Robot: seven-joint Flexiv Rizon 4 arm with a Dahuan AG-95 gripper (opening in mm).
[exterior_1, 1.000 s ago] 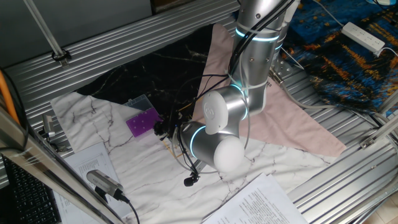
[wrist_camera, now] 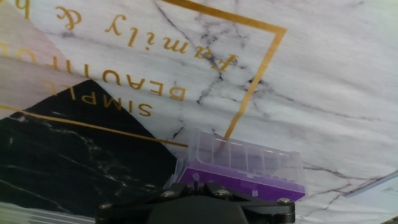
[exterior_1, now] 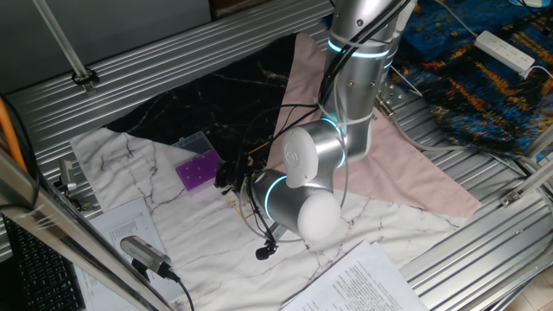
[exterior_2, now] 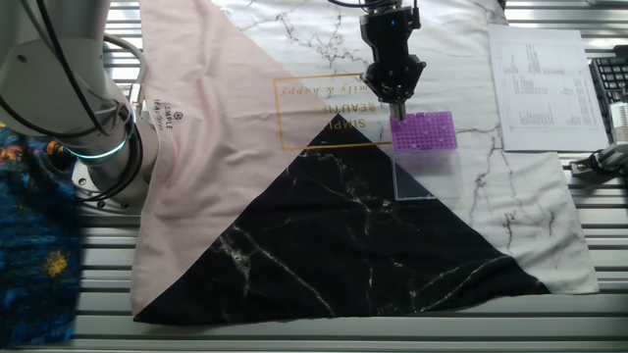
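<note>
A purple pipette-tip-style rack (exterior_2: 424,131) with a grid of holes lies on the white marbled cloth. Its clear open lid (exterior_2: 427,178) lies flat beside it, partly over the black cloth. My gripper (exterior_2: 397,112) points down at the rack's corner, its fingers close together and apparently shut. Seen from the wrist, the clear wall and purple top of the rack lie just past the gripper. The fingertips overlap the rack edge there; whether they touch it or have its rim between them cannot be told. The arm partly hides the gripper in exterior view 1.
Printed sheets (exterior_2: 546,88) and a keyboard (exterior_2: 610,80) lie beyond the rack. In exterior view 1, a camera on a stand (exterior_1: 145,254) and more papers (exterior_1: 356,281) sit at the near side. Black and pink cloth areas are clear.
</note>
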